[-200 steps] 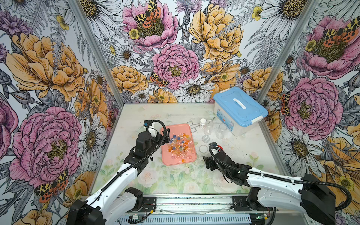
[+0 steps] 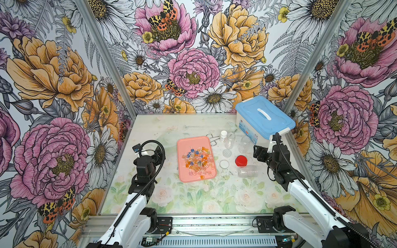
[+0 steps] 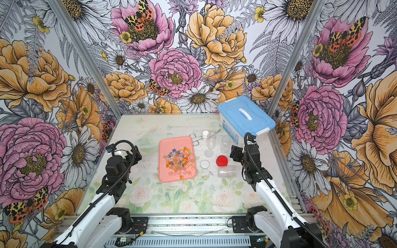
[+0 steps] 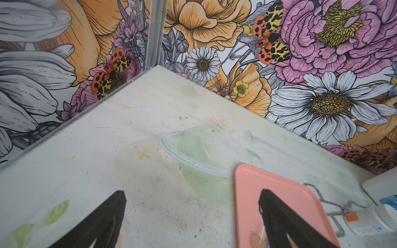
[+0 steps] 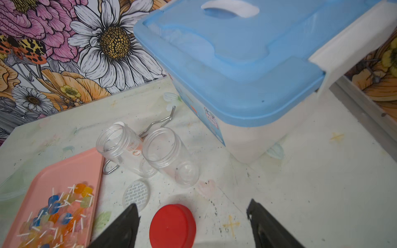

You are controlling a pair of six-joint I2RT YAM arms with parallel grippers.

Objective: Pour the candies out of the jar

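Candies on white sticks (image 2: 197, 160) lie heaped on a pink tray (image 2: 184, 174) mid-table. An empty-looking clear jar (image 2: 249, 171) lies on its side beside the red lid (image 2: 241, 160). Two other clear jars, one upright jar (image 5: 171, 157) and a second jar (image 5: 128, 148), stand close together near the blue-lidded box. My left gripper is open over the table left of the tray, with bare tabletop between its fingers. To the right of the lying jar, my right gripper has its fingers apart and nothing held; the red lid shows below it.
The storage box (image 2: 264, 117) fills the back right corner. A small white bottle (image 2: 223, 134), metal tongs (image 2: 213, 139), a perforated disc (image 2: 227, 153) and a pale ring (image 2: 224, 164) lie between tray and jars. Tabletop left of the tray and along the front is clear.
Both arms have drawn outward: the left one back from the tray, the right one rightward from the red lid area. The lying jar, hidden earlier, now shows on the table.
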